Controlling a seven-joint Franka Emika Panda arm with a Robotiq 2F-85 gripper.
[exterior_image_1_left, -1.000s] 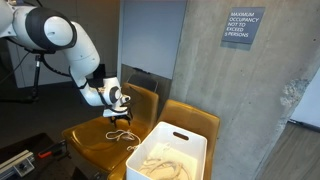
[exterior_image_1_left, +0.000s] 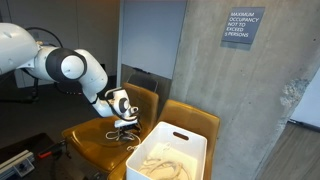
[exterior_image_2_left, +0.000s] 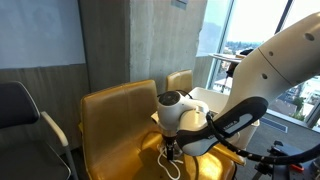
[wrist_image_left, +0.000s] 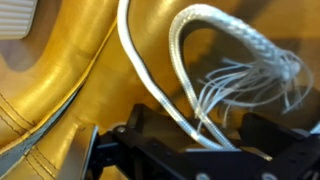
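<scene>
A white rope (wrist_image_left: 145, 75) with a frayed end (wrist_image_left: 250, 85) lies looped on the tan leather seat (wrist_image_left: 110, 95) in the wrist view. My gripper is open, its dark fingers low in that view, with a length of the rope passing through the space between them. Whether the fingers touch the rope, I cannot tell. In exterior view 1 the gripper (exterior_image_1_left: 127, 125) is down close to the seat, over the rope (exterior_image_1_left: 122, 136). Part of the rope (exterior_image_2_left: 170, 165) also shows below the gripper in exterior view 2.
A white bin (exterior_image_1_left: 185, 137) stands right of the gripper, with pale rope-like pieces (exterior_image_1_left: 170, 163) inside. Chair backs (exterior_image_1_left: 140, 105) rise behind the seat. A dark armchair (exterior_image_2_left: 30, 130) is off to the left in exterior view 2.
The arm has come down and slightly to the right, bringing my gripper from above the seat to the rope. The rope and bin look unmoved.
</scene>
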